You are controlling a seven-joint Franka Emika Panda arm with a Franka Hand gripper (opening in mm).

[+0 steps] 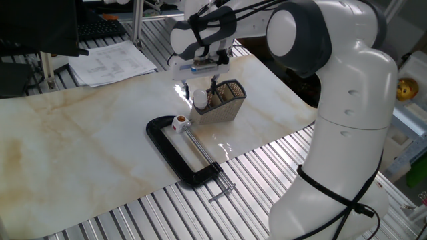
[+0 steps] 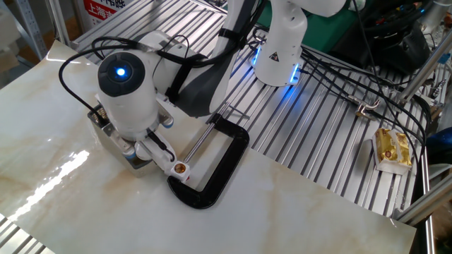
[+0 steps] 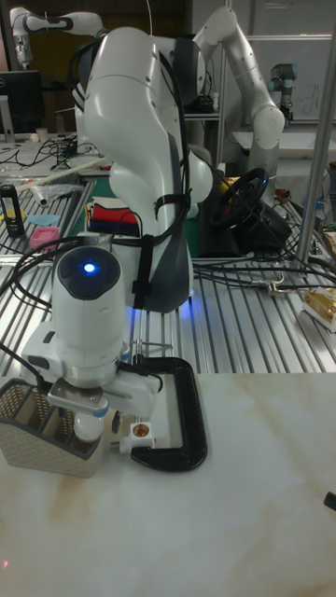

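Note:
My gripper [image 1: 201,89] is open above a beige basket [image 1: 219,113] with a dark rim and several compartments. Its two dark fingers stand apart, one over the basket and the other near its left end. Just below the gap between them is a white round-topped object [image 1: 201,100], sitting in the basket's leftmost compartment. In the third exterior view the same white object [image 3: 89,428] shows under the hand, at the right end of the basket [image 3: 45,454]. From the second exterior view the arm hides the fingers and most of the basket.
Close beside the basket a black C-clamp [image 1: 175,155] lies at the edge of the marbled sheet [image 1: 80,160], with a small white cube [image 1: 180,123] at its screw end. Papers [image 1: 110,63] lie on the slatted table behind. The sheet's left part is clear.

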